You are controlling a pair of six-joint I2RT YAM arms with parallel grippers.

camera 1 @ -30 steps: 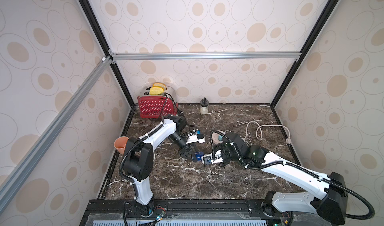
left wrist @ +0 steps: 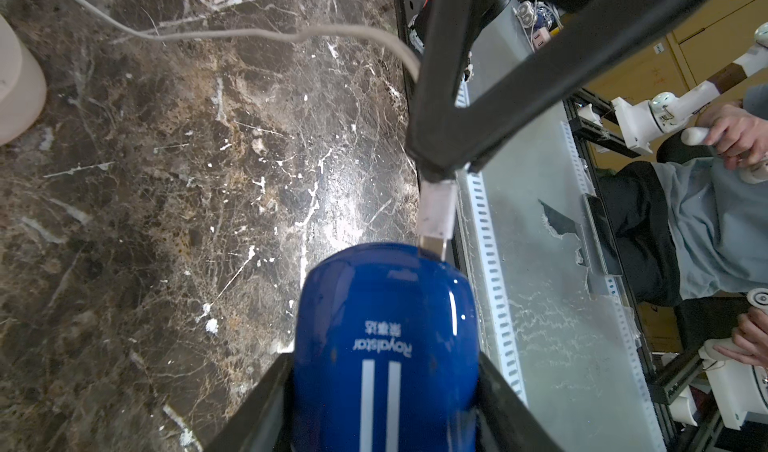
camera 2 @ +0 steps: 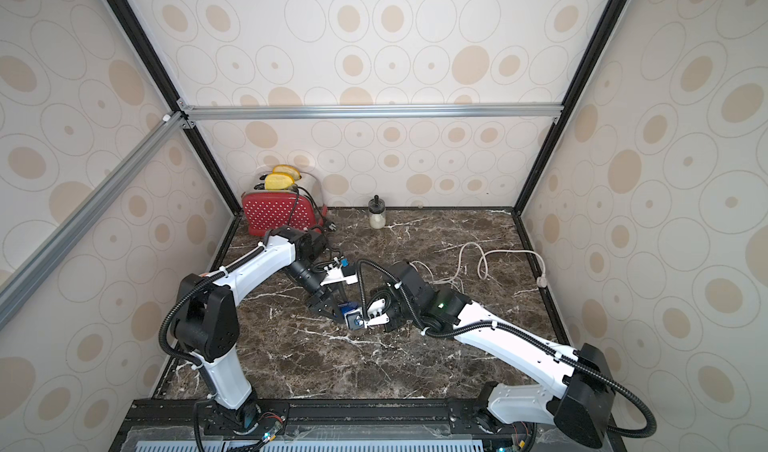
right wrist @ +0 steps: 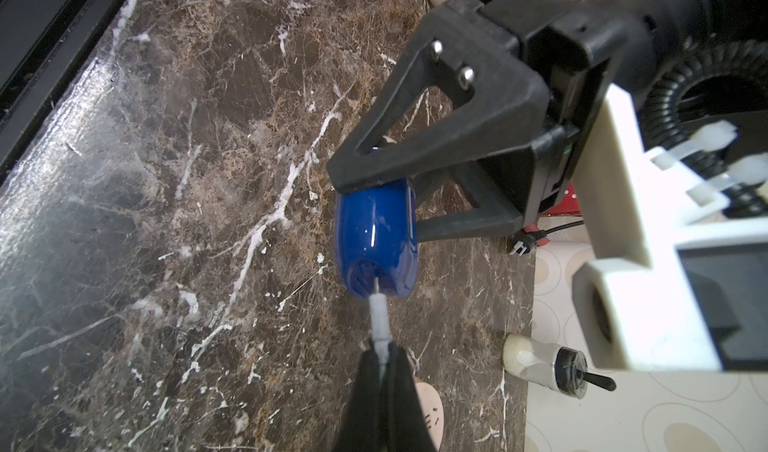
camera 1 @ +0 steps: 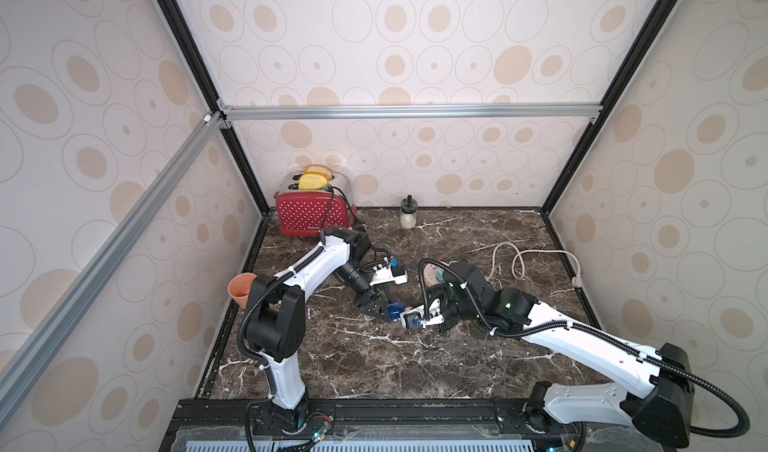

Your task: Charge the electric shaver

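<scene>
My left gripper is shut on the blue electric shaver [left wrist: 388, 332], with a finger on either side of its body. The shaver is held above the marble table in the middle. My right gripper is shut on a thin pale charging plug [right wrist: 379, 321] at its fingertips. The plug's metal tip points at the shaver's end face and appears to meet the port there; part of the metal still shows. How deep it sits I cannot tell. From the plug, the white cable [left wrist: 240, 33] trails off over the table.
A round pinkish socket [camera 1: 433, 273] stands behind the right gripper. Farther back are a red toaster [camera 1: 312, 214] and a small jar [camera 1: 409, 213]; an orange cup [camera 1: 241, 289] is at left. White cable [camera 2: 512, 251] runs along the right. The front table is clear.
Both arms have shifted only very slightly, with the right gripper a touch higher over the pinkish socket. The shaver and plug are still held end to end.
</scene>
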